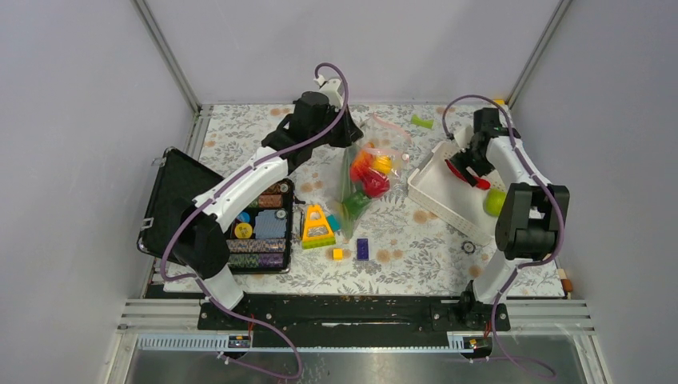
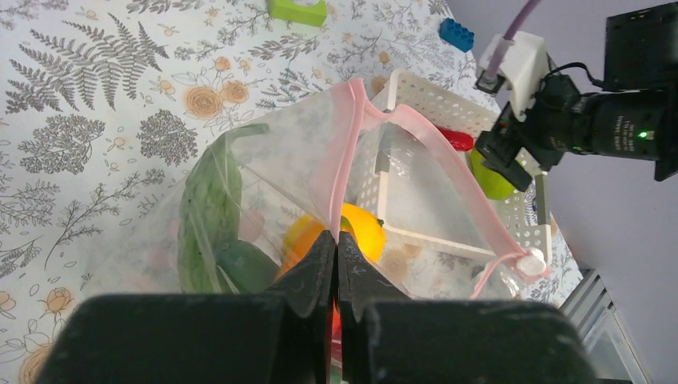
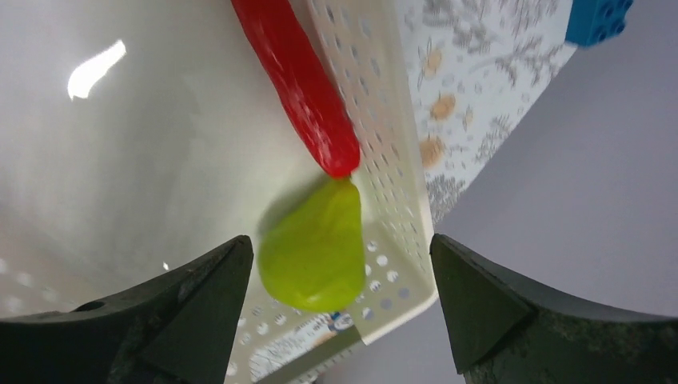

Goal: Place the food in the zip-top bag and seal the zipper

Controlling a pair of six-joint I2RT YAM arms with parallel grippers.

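Observation:
The clear zip bag (image 1: 372, 172) holds colourful produce, with green, orange, yellow and red pieces; in the left wrist view its pink zipper (image 2: 436, 140) stands upright. My left gripper is shut at the bag's edge, the zipper running down to its fingertips. My right gripper is part open over the white basket (image 1: 440, 200), with nothing held. Below it lie a red chili pepper (image 3: 308, 96) and a green pear (image 3: 312, 252), the pear showing between the fingers in the right wrist view.
An open black case of chips (image 1: 168, 200) lies at left. A yellow toy (image 1: 316, 224), small blocks (image 1: 362, 249) and a green piece (image 1: 422, 122) lie on the table. Walls border the back and right.

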